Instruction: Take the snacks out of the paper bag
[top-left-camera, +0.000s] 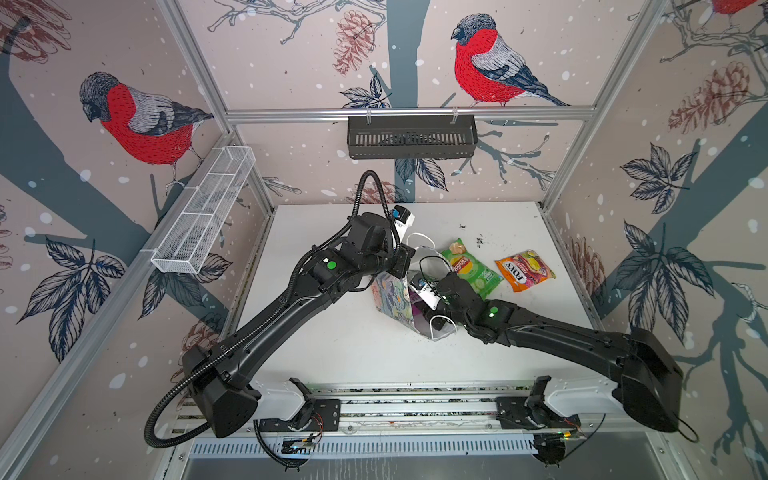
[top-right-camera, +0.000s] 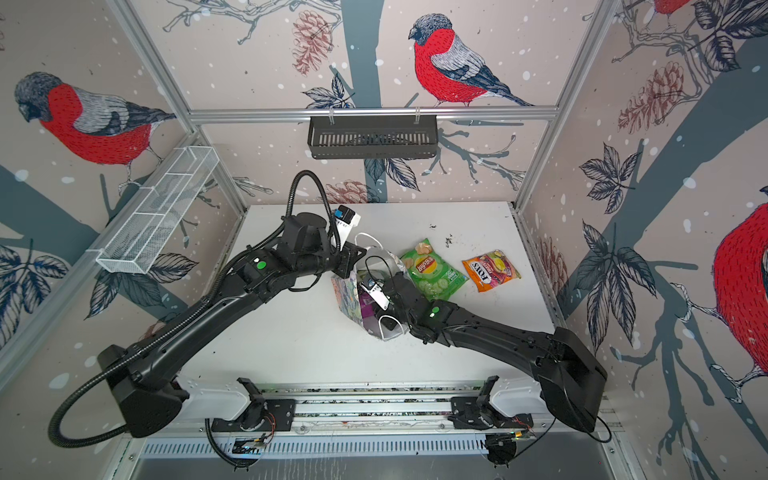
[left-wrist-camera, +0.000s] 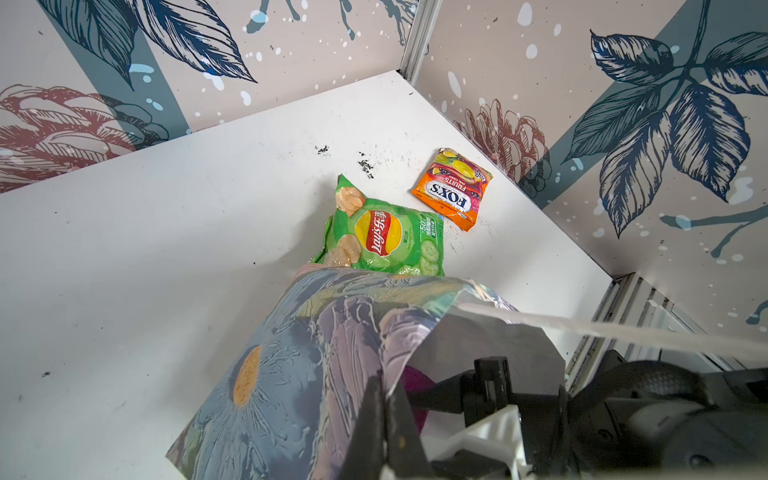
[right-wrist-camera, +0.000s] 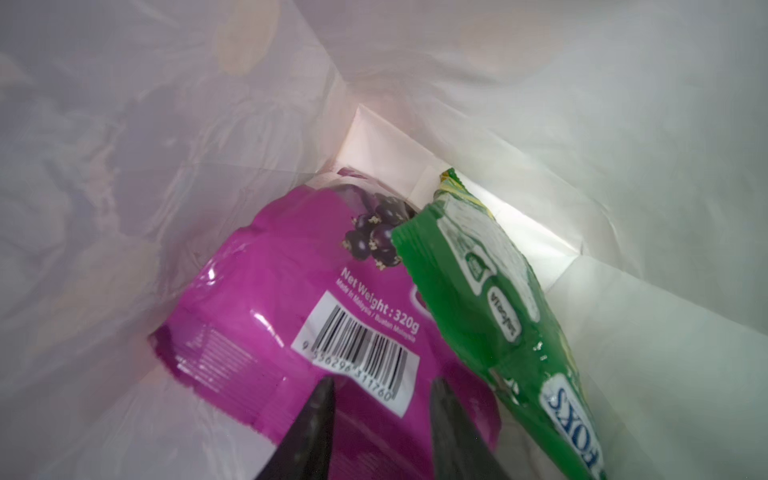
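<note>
The paper bag (left-wrist-camera: 320, 360), printed with flowers, stands tilted on the table. My left gripper is shut on the bag's rim, the paper edge running into its fingertips. My right gripper is inside the bag, its fingers apart, pointing at a purple snack pack (right-wrist-camera: 264, 296) with a barcode. A green Fox's pack (right-wrist-camera: 496, 320) leans beside and partly over the purple one. On the table lie a green Lay's bag (top-left-camera: 472, 269) and an orange Fox's pack (top-left-camera: 525, 270), both outside the bag.
A white bag handle (left-wrist-camera: 592, 324) stretches across the left wrist view. The table (top-left-camera: 312, 344) is bare on the left and at the front. A dark rack (top-left-camera: 412, 141) hangs at the back and a white wire basket (top-left-camera: 204, 209) at the left.
</note>
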